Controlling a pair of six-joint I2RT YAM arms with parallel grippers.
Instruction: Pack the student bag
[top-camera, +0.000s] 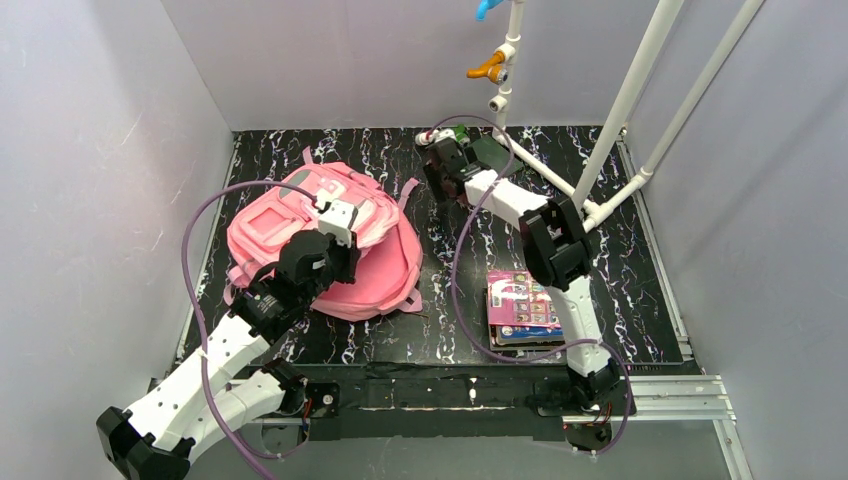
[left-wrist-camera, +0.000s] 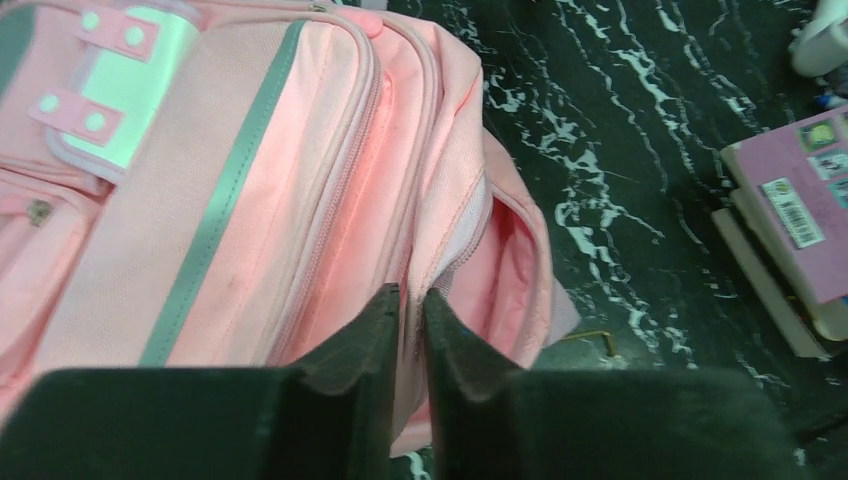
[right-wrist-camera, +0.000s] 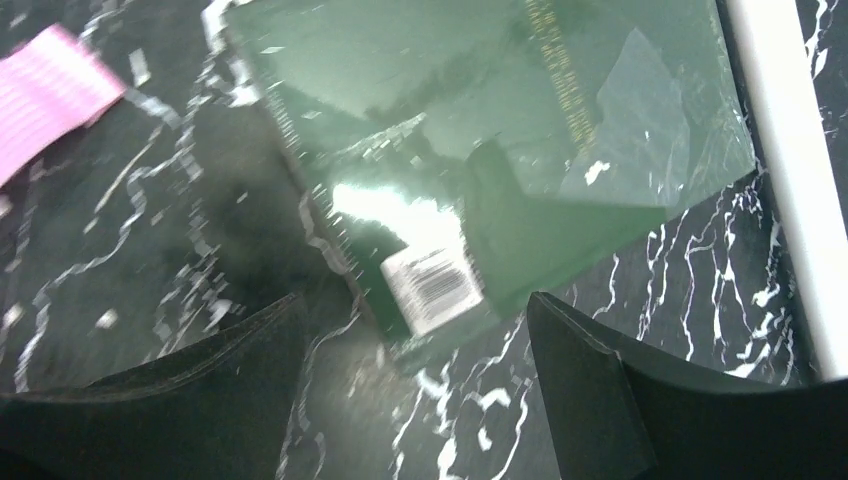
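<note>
The pink bag (top-camera: 330, 240) lies on the left half of the counter, its mouth facing right. In the left wrist view, my left gripper has its fingertips close together with the bag's pink edge (left-wrist-camera: 455, 195) pinched between them. A flat green book (right-wrist-camera: 430, 190) with a barcode label fills much of the right wrist view, resting on the dark marble. My right gripper is open over the book's near corner, nothing between its fingers. From the top, the right gripper partly covers this green book (top-camera: 492, 153). The bag's inside is mostly hidden.
A pile of books (top-camera: 522, 305), pink on top, lies at the front right. White pipes (top-camera: 630, 95) rise at the back right, one running right beside the green book. Bare marble (top-camera: 445, 320) lies between bag and pile.
</note>
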